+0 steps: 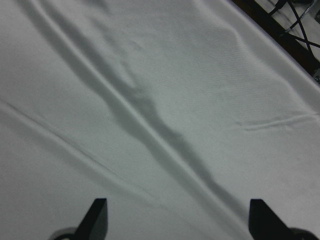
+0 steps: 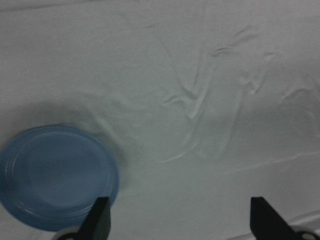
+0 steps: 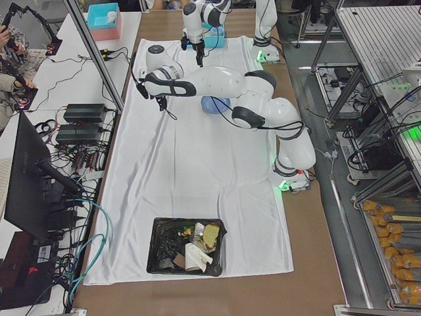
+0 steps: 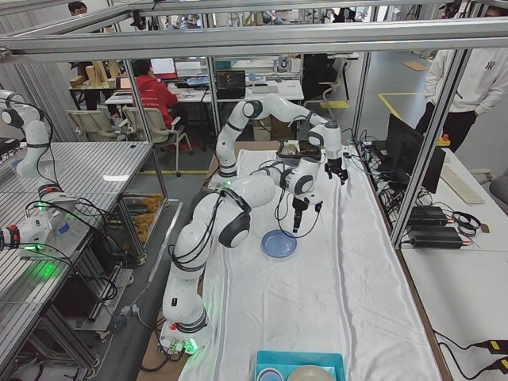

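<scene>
A blue plate (image 2: 57, 175) (image 4: 279, 244) lies on the white cloth, at lower left in the right wrist view. My right gripper (image 4: 298, 224) is open and empty above the cloth beside the plate. My left gripper (image 4: 340, 175) is open over bare cloth near the table's long edge, with nothing between its fingers.
A black bin (image 3: 158, 257) of mixed items and a cyan tray (image 4: 333, 357) with dishes stand at opposite ends of the cloth (image 3: 184, 171). A monitor (image 3: 26, 184), cables and black boxes line one side. Much of the cloth is clear.
</scene>
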